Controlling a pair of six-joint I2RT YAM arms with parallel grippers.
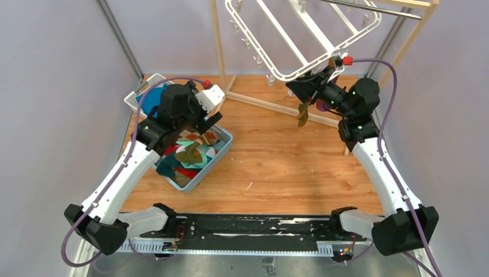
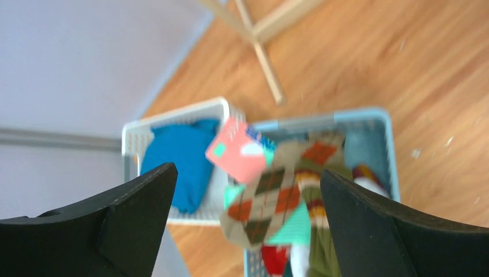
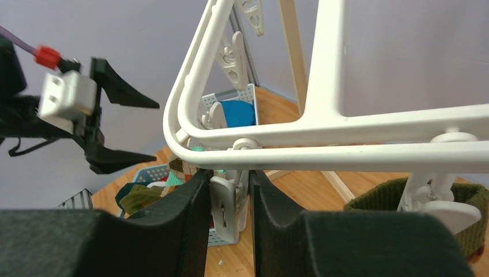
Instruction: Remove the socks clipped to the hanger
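Observation:
My left gripper (image 1: 210, 112) is open above the blue basket (image 1: 225, 150), which holds a pile of mixed socks; the blurred left wrist view shows a checkered sock (image 2: 268, 202) on top, nothing between the fingers. My right gripper is shut on a white clip hanging from the corner of the white hanger (image 3: 398, 158). An olive sock (image 3: 380, 193) hangs at the hanger, to the right of my right gripper in its wrist view; in the top view an olive sock (image 1: 303, 112) dangles below that gripper.
A white basket (image 1: 130, 101) with blue cloth stands behind the blue basket. A wooden stand (image 1: 262, 105) carries the hanger at the back. The middle and front of the wooden floor are clear.

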